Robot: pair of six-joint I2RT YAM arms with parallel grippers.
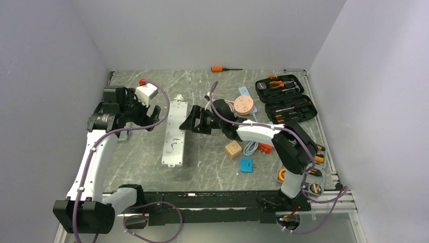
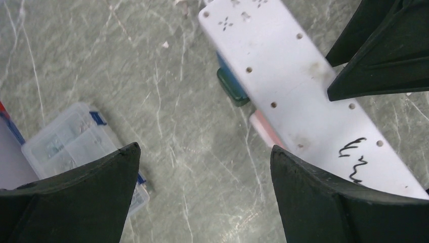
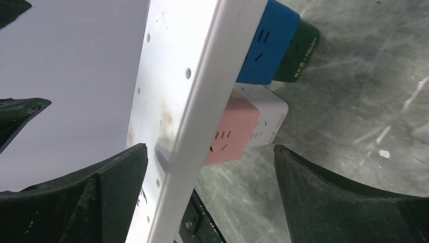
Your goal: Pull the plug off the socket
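Observation:
A long white power strip (image 1: 173, 142) is face down, raised above the grey table, with coloured plug cubes on its underside: blue (image 3: 265, 45), green (image 3: 296, 53), pink (image 3: 230, 134) and white (image 3: 268, 116). My right gripper (image 1: 192, 117) stands open at the strip's right edge, the strip running between and beyond its fingers in the right wrist view. My left gripper (image 1: 151, 116) is open left of the strip, nothing between its fingers; in the left wrist view the strip lies to its upper right.
A clear plastic box (image 2: 83, 152) lies at the left. A wooden cube (image 1: 232, 149), blue adapter (image 1: 246, 164), cables and round socket (image 1: 244, 104) are on the right, with tool cases (image 1: 291, 107) farther right. A screwdriver (image 1: 216, 69) lies at the back.

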